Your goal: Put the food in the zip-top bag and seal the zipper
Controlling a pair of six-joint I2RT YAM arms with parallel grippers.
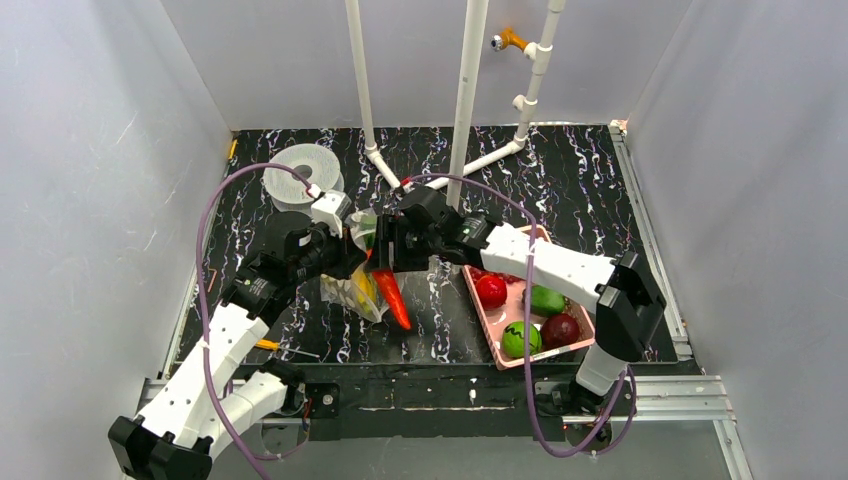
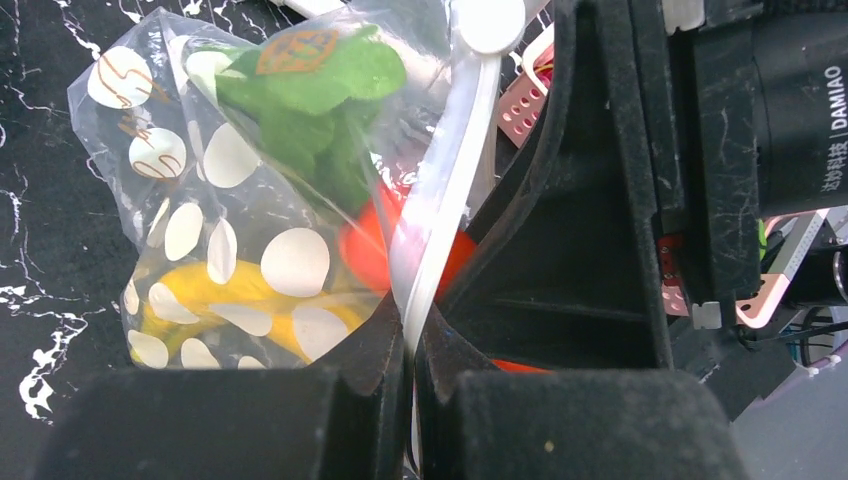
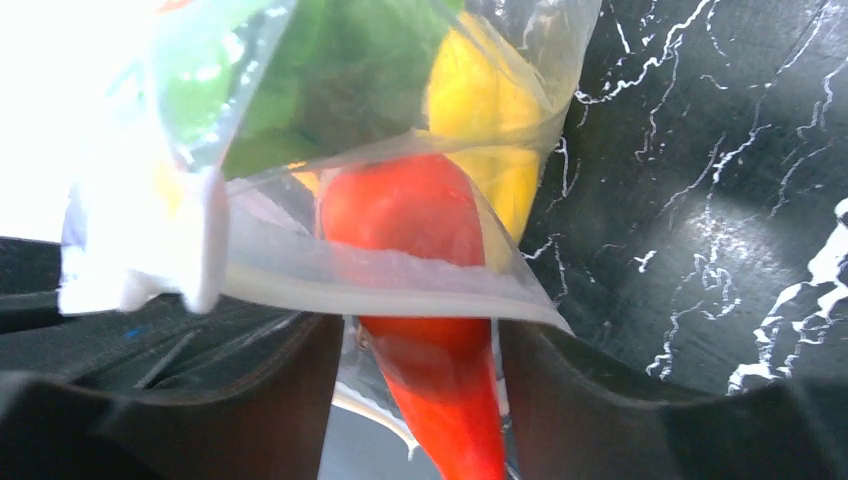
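Observation:
The clear zip bag [image 2: 250, 180] holds green food [image 2: 310, 100] and a yellow piece [image 2: 200, 290]. A long red carrot-like piece [image 1: 392, 295] is partly inside the bag's mouth, its lower end sticking out. My left gripper is shut on the bag's zipper edge. My right gripper is around the red piece at the bag opening, a finger to each side; whether it grips firmly is hard to tell. In the left wrist view its black body covers part of the red piece.
A pink basket [image 1: 480, 315] with several fruits and vegetables stands to the right. A white roll [image 1: 300, 160] sits at the back left, white pipes [image 1: 465, 100] behind, and an orange-handled tool [image 1: 267, 344] lies at the front left.

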